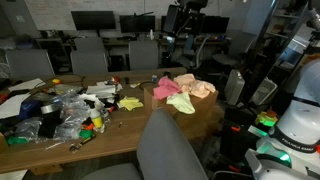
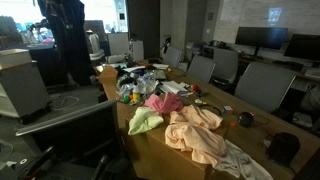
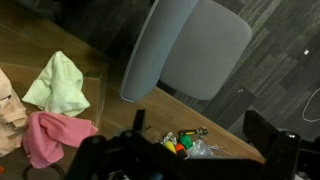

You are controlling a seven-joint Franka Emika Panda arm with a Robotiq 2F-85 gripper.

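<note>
Three cloths lie crumpled together on the wooden table: a pale yellow-green cloth (image 3: 58, 85), a pink cloth (image 3: 55, 137) and a peach cloth (image 2: 197, 135). The first lies near the table's edge in exterior view 2. My gripper is open, its dark fingers far apart at the bottom of the wrist view. It hangs high above the scene, well clear of the cloths, which appear at the left of that view. Nothing shows held between the fingers.
A grey chair (image 3: 205, 55) stands beside the table, large under the camera. Tools, bottles and plastic bags (image 1: 70, 118) clutter one part of the table. A white cloth (image 2: 240, 162) lies beyond the peach one. Monitors (image 1: 95, 20) stand behind.
</note>
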